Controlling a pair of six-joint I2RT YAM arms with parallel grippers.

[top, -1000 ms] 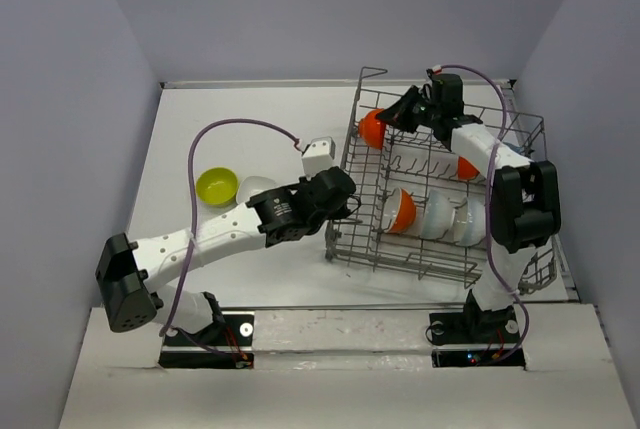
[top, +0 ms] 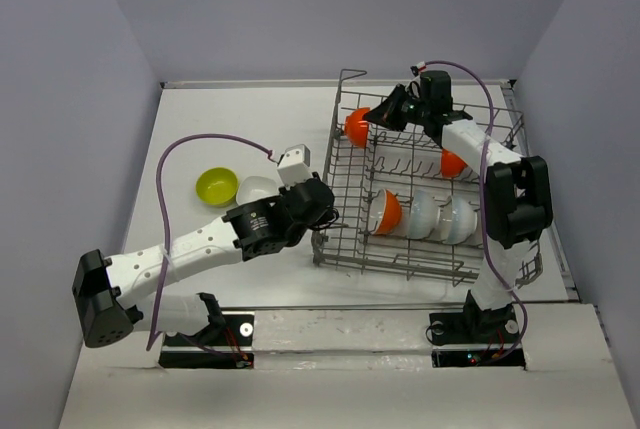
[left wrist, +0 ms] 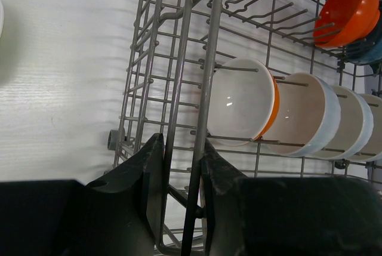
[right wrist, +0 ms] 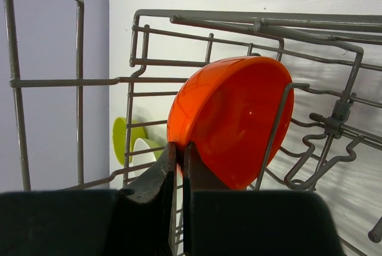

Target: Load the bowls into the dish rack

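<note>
The wire dish rack point(top: 345, 174) stands on the right half of the table. In its back left corner an orange bowl point(right wrist: 239, 119) sits tilted among the wires, my right gripper shut on its rim. My left gripper is at the rack's left side; its fingers point(left wrist: 154, 157) stand slightly apart with two rack wires between them, and whether they press on these cannot be told. An orange bowl with white inside point(top: 388, 212) and pale bowls point(top: 422, 216) stand on edge in the front row. Another orange bowl point(left wrist: 346, 14) is farther right.
A green bowl point(top: 217, 187) and a white bowl point(top: 256, 190) rest on the table left of the rack. Clear table lies around them. A blue bowl point(left wrist: 364, 48) is partly hidden beside the far orange one. Grey walls bound both sides.
Since about a second ago, the rack with its bowls and both grippers has shifted left and slightly turned.
</note>
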